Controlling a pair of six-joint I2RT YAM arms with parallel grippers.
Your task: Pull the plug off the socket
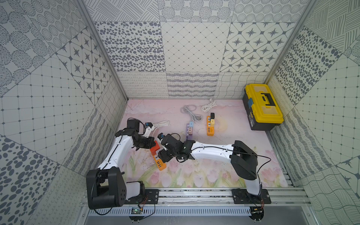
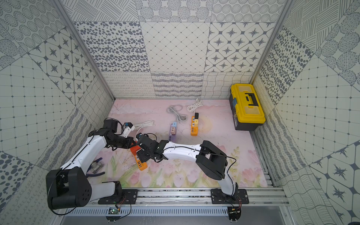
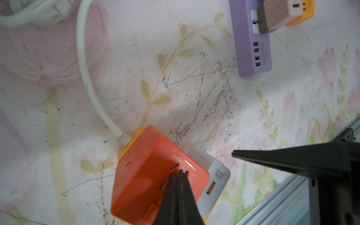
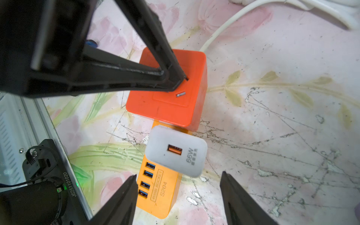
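An orange power strip [image 4: 160, 187] lies at the left of the table, with a red plug block [image 4: 168, 101] and a white 66W charger [image 4: 176, 150] seated on it. My left gripper is shut, its fingertips against the top of the red block, nothing visible between them. In the right wrist view the two fingers of my right gripper stand apart, with the white charger just ahead of the gap and not between the pads. From the top left view, the right gripper [image 1: 162, 154] covers most of the charger.
A purple strip [image 3: 252, 48] with plugs and another orange strip [image 1: 210, 129] lie farther right. Coiled white cables [image 1: 192, 112] rest behind. A yellow toolbox [image 1: 263, 106] occupies the back right corner. The table's front right is clear.
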